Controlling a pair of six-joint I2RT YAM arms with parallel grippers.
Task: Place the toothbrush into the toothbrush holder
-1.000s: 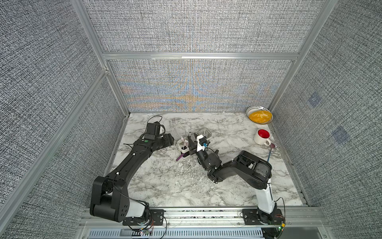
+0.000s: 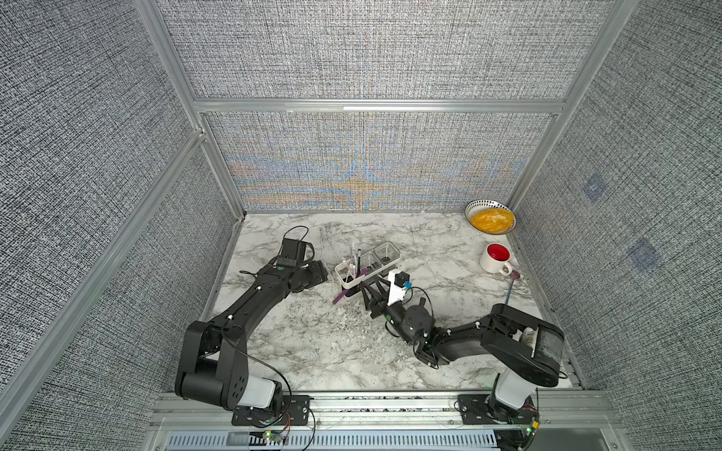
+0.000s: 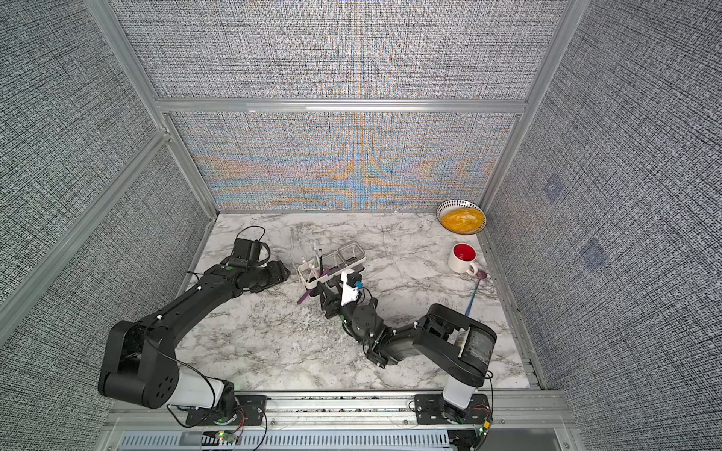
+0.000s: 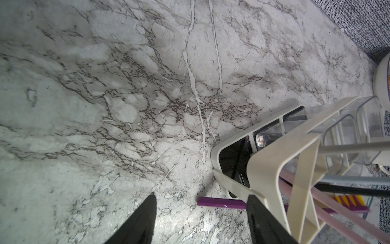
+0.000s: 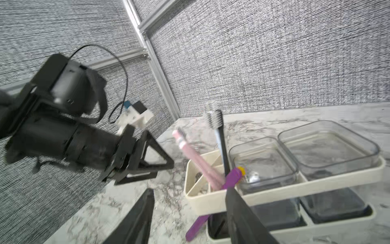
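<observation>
The cream toothbrush holder (image 2: 382,264) stands mid-table with clear containers. In the right wrist view it holds upright brushes: a pink toothbrush (image 5: 203,166), a black toothbrush (image 5: 223,146) and a pale blue one behind. A purple item (image 5: 197,227) shows low at the holder's front-left. My left gripper hangs beside the holder's left end, part open, with table, part of the purple item and the holder visible between and beyond its fingers. My right gripper stands open in front of the holder, no object held.
A white mug (image 2: 490,263) with red inside and a patterned bowl (image 2: 474,210) with yellow contents sit at the right. A long blue-handled item (image 3: 470,300) lies at the right edge. The back-centre table is clear.
My right arm has drawn back toward the front and right, away from the holder. My left arm has shifted slightly, its wrist a little lower in the top left view.
</observation>
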